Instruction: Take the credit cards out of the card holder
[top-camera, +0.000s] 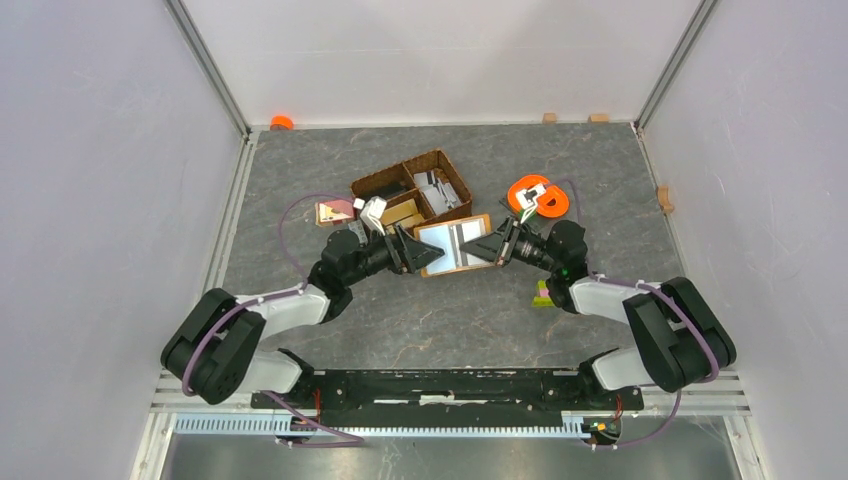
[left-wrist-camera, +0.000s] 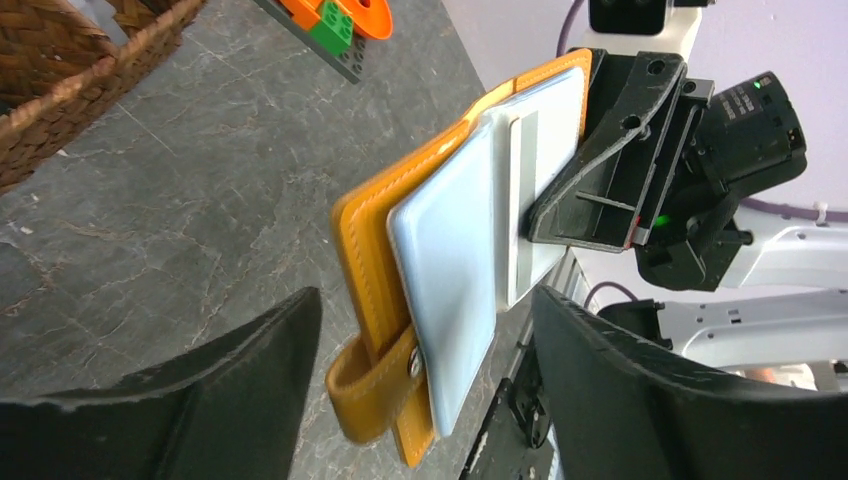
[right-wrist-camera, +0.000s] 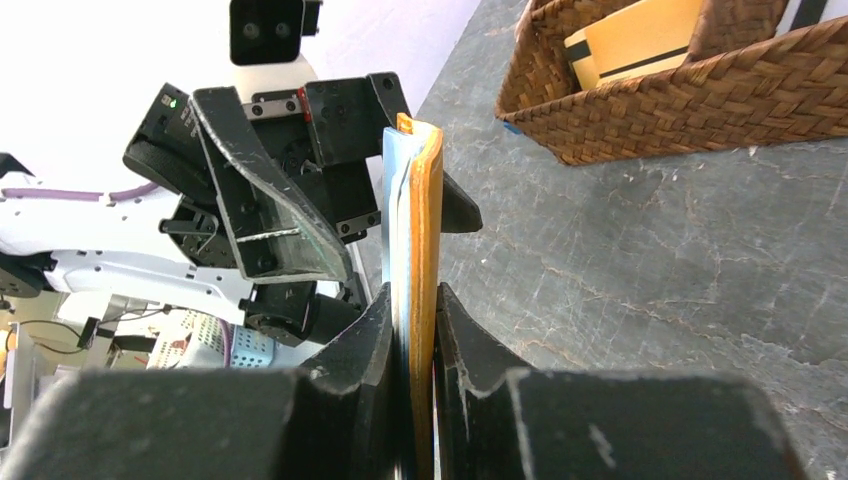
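The orange card holder (top-camera: 437, 246), with pale blue and white cards (left-wrist-camera: 445, 280), is held roughly flat in the air between the grippers, its open face up. My right gripper (top-camera: 485, 247) is shut on it; in the right wrist view the holder (right-wrist-camera: 425, 210) rises from between the fingers. My left gripper (top-camera: 415, 255) is open around the holder's other end; in the left wrist view its fingers stand apart on either side of the orange flap with a metal snap (left-wrist-camera: 375, 390).
A woven basket (top-camera: 440, 160) with compartments and items stands behind the grippers. An orange round object (top-camera: 552, 205) lies at the right, a small green-pink item (top-camera: 543, 298) below it. The table's front middle (top-camera: 430, 330) is clear.
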